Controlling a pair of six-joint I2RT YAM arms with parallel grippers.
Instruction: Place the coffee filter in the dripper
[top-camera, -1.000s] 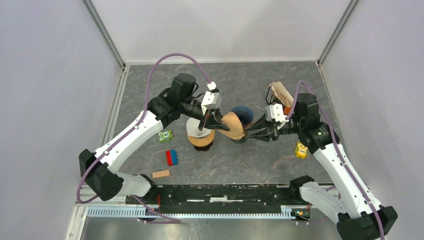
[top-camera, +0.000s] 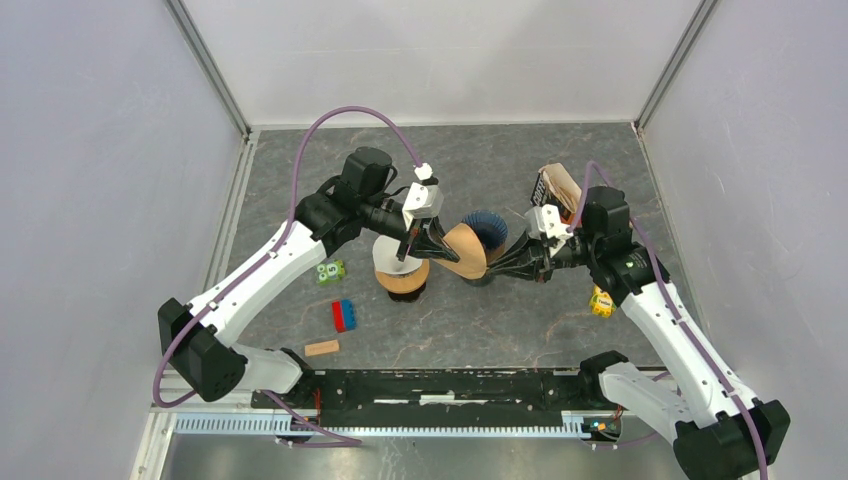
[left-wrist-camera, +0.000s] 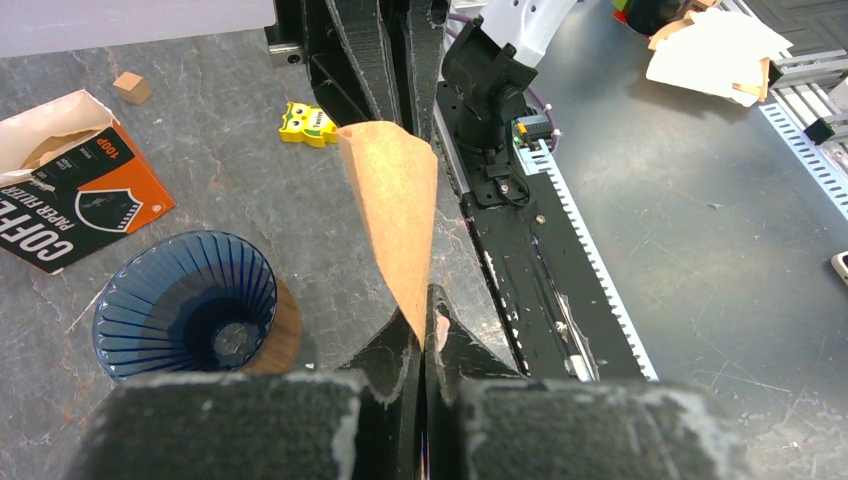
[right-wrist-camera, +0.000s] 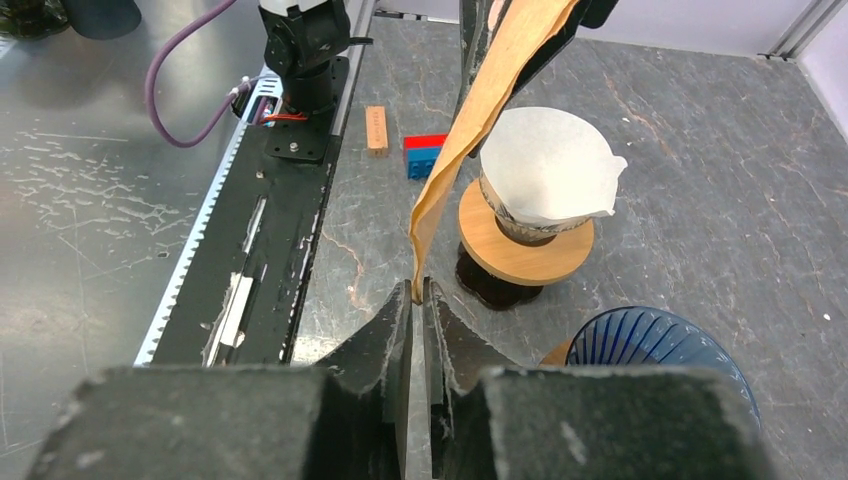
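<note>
A brown paper coffee filter (top-camera: 464, 251) is held up between the two arms. My left gripper is shut on one edge of it, and the paper rises from between the fingertips. At the opposite edge, my right gripper stands slightly open, its fingertips on either side of the paper's end with a narrow gap between them. The blue ribbed dripper (left-wrist-camera: 185, 305) stands with its wooden collar behind and partly below the filter; in the left wrist view its inside looks empty. In the top view the filter hides part of it.
Left of the dripper, white paper (right-wrist-camera: 552, 165) covers a cup on a wooden collar (right-wrist-camera: 528, 262) above a dark vessel. A coffee filter box stands at the back right. Small toys and blocks lie near the sides, including a red-blue brick (top-camera: 343, 315).
My right gripper has moved slightly left toward the filter's edge, and its fingers have drawn closer together. The left arm and the filter look nearly unchanged.
</note>
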